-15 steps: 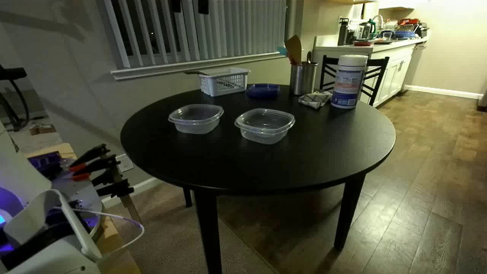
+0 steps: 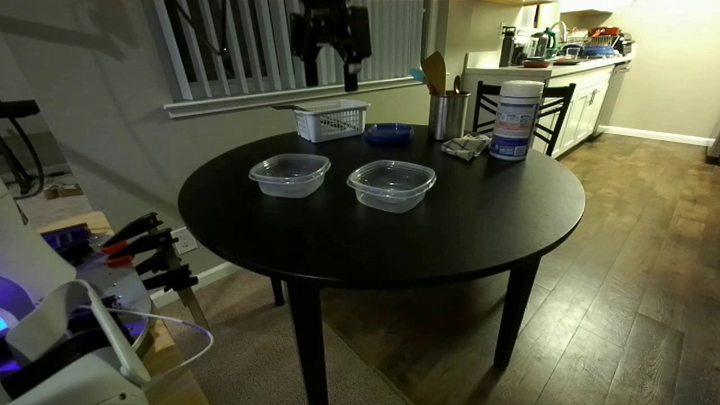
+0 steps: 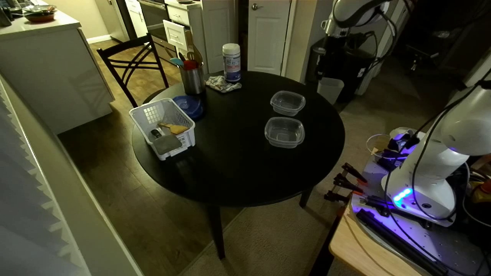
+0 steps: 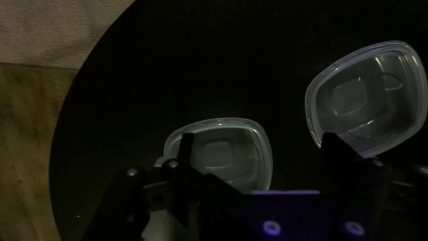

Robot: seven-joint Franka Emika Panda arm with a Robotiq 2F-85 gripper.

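Note:
Two clear, square plastic containers stand apart on the round black table (image 2: pixel 270 236). In exterior view 1 the left container (image 2: pixel 290 176) is closer to the window, and the right container (image 2: pixel 392 185) sits beside it. Both look empty from above. High over the table, my gripper (image 2: pixel 331 75) hangs pointing down, open and clear of everything. In the wrist view its dark fingers (image 4: pixel 185 148) are spread wide. The left finger overlaps one container (image 4: pixel 224 160) in the picture, and the other container (image 4: pixel 361 100) shows at upper right.
Toward the back are a white basket (image 3: pixel 186 138) with a few utensils, a blue lid-like item (image 3: pixel 187 106), a steel utensil holder (image 3: pixel 193 80), a crumpled cloth (image 3: pixel 223 84) and a wipes canister (image 3: pixel 231 64). The table's front half is bare.
My gripper has come down and to the right in exterior view 1, from the top edge of the picture. The containers and other table items have stayed put.

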